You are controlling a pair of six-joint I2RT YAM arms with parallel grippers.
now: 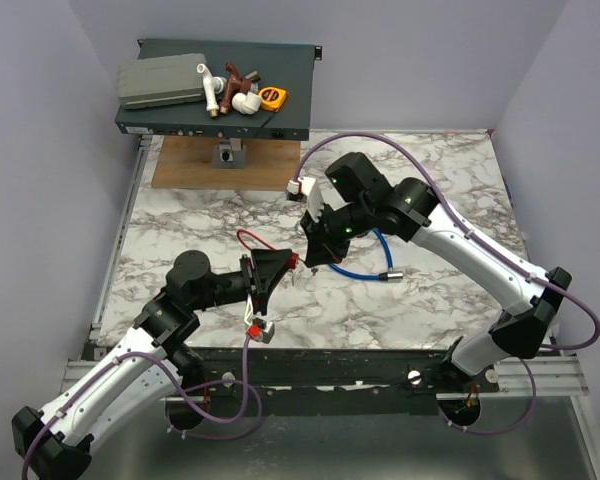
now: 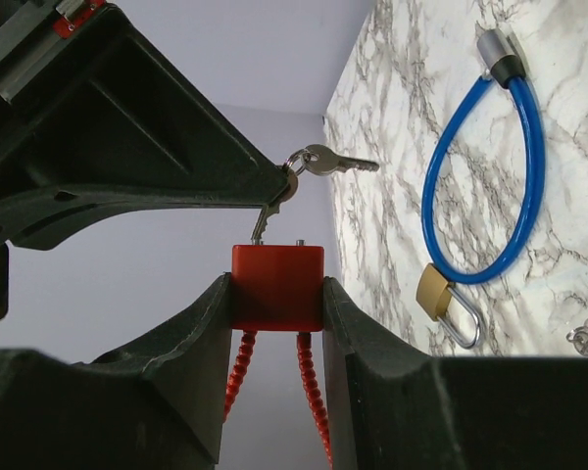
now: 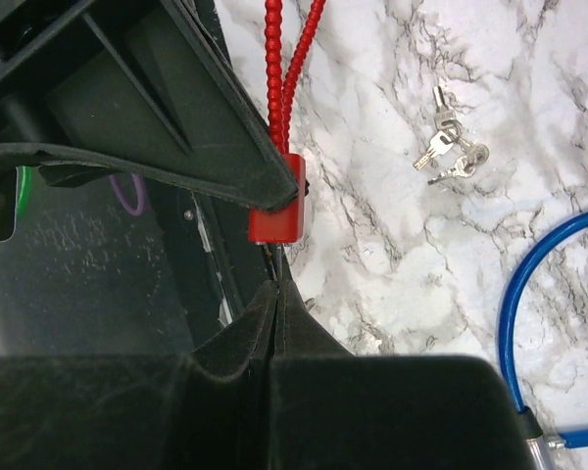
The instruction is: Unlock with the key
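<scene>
My left gripper is shut on a red lock body (image 2: 277, 284), whose red beaded cable hangs from it in both wrist views. Just above the red body, a key (image 2: 265, 220) on a ring hangs at the tip of my right gripper, which is shut; a second key (image 2: 343, 162) dangles beside it. In the right wrist view the red body (image 3: 284, 220) sits just beyond the right fingertips, with a thin metal piece between them. Whether the key enters the lock is not clear.
A blue cable lock (image 2: 529, 186), a brass padlock (image 2: 433, 292) and several loose keys (image 3: 441, 142) lie on the marble surface (image 1: 440, 170). A shelf (image 1: 170, 120) with assorted items stands at the back.
</scene>
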